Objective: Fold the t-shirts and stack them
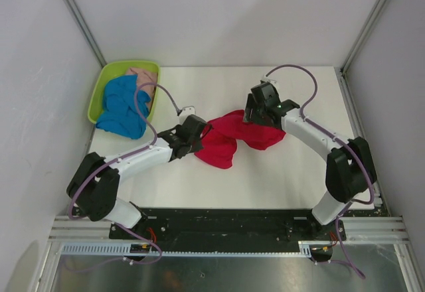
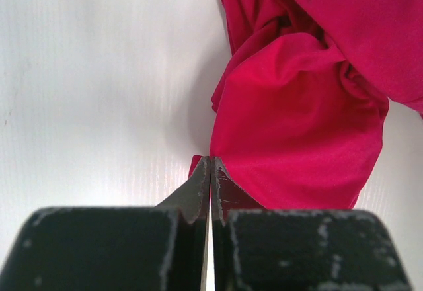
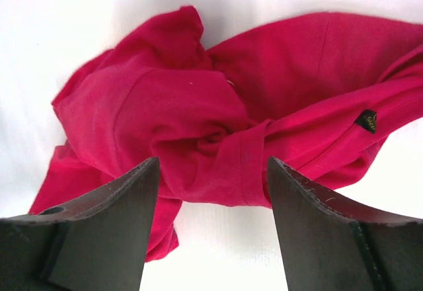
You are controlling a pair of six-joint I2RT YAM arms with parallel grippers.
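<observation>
A crumpled red t-shirt [image 1: 229, 129] stretches across the middle of the table in a twisted strip. My left gripper is shut on the edge of its left part; the cloth tapers to the fingertips and a small red bit pokes out on their other side. Wide open, my right gripper is over the shirt's other half, red folds [image 3: 178, 112] showing between and beyond its fingers. Nothing is gripped there. A small dark tag [image 3: 367, 120] shows on the fabric in the right wrist view. In the top view the right arm hides part of the shirt.
At the back left stands a green basket [image 1: 97, 99] with a blue cloth [image 1: 123, 106] hanging over its rim and a pinkish cloth [image 1: 143, 77] inside. The white table [image 1: 199, 189] is bare in front of the shirt and behind it.
</observation>
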